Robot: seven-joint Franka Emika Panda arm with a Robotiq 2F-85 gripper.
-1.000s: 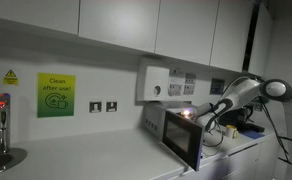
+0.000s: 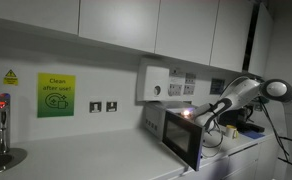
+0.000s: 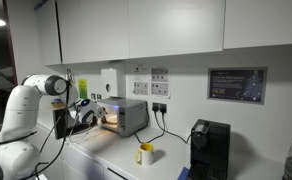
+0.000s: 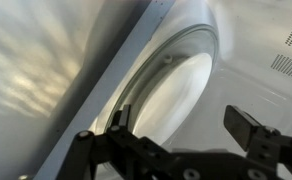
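Observation:
The microwave [image 3: 134, 116] stands on the counter with its dark-windowed door [image 2: 182, 138] swung open. In the exterior views my arm reaches into its lit opening, and the fingertips are hard to make out there. The wrist view shows my gripper open, its two dark fingers wide apart. Between and beyond them lies a white plate [image 4: 178, 92], resting on the clear round turntable [image 4: 200, 39] inside the oven. Part of the plate's near side is hidden behind the gripper. No object shows held between the fingers.
Perforated cavity wall [image 4: 286, 65] bounds the right of the wrist view. A yellow-and-white mug [image 3: 145, 154] and a black coffee machine [image 3: 210, 147] stand farther along the counter. Free counter [image 2: 86, 152] lies between the sink [image 2: 3, 159] and the open door.

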